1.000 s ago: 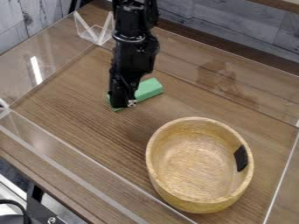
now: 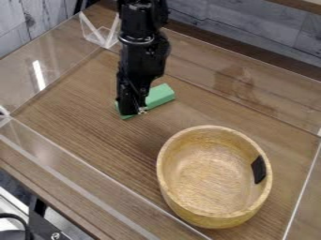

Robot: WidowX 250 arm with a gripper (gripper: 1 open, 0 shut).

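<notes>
My black gripper (image 2: 135,105) reaches down from the top of the camera view to a green rectangular object (image 2: 160,94) lying on the wooden table. Its fingertips are at the left part of the green object, which is partly hidden behind them. The gripper looks narrow, but whether anything sits between its fingers is too small to tell.
A large round tan bowl (image 2: 213,178) with a dark patch on its rim stands at the lower right. The wooden table (image 2: 88,141) is clear to the left and behind the bowl. Clear plastic pieces lie along the left edge.
</notes>
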